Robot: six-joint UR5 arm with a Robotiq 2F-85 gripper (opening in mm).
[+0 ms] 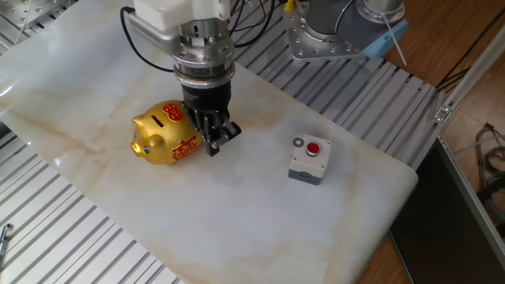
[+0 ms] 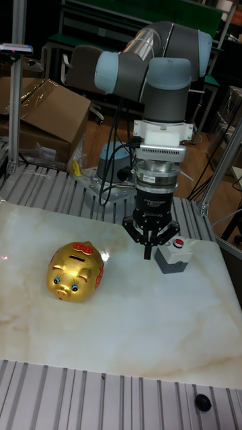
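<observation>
A shiny gold piggy bank (image 1: 166,132) with red markings and a coin slot on its back stands upright on the marble-patterned tabletop. Its blue-eyed face is turned to the camera in exterior view 3, where the bank (image 2: 75,272) sits left of the arm. My black gripper (image 1: 213,148) points down above the table, apart from the bank in exterior view 3. The gripper (image 2: 147,252) looks shut, its fingertips together and nothing showing between them. A white and grey box with a red button (image 1: 313,149) rests to its right; in exterior view 3 the box (image 2: 173,256) appears close behind the fingers.
Bare marble tabletop (image 1: 237,221) spreads in front of the bank and button box. Slotted metal rails (image 1: 371,102) border the table, with the arm's base (image 1: 319,31) mounted behind. A small black knob (image 2: 203,402) lies on the front rail.
</observation>
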